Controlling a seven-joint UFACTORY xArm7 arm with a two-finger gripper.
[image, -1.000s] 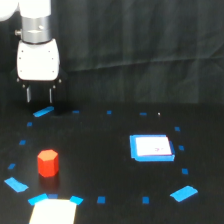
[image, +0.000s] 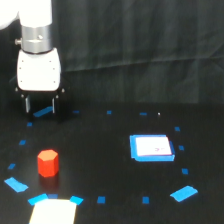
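Note:
A red, hexagon-looking block (image: 48, 163) stands on the black table, left of centre and toward the front. At the back left, my gripper (image: 40, 105) points down with its dark fingers spread and nothing visible between them. It is well behind the red block and apart from it. On the right lies a flat white rectangle (image: 154, 146) with a blue border. A pale cream square thing (image: 52, 212) sits at the front left, cut off by the bottom edge of the view.
Blue tape pieces mark the table, among them strips at the front left (image: 16, 185) and right (image: 184, 193). Small blue marks are scattered around. Dark cloth (image: 140, 50) hangs behind. Mid-table between the red block and the white rectangle looks clear.
My gripper has come down a little at the back left, and its fingers now reach lower in the view. The red block, white rectangle and cream square have not moved.

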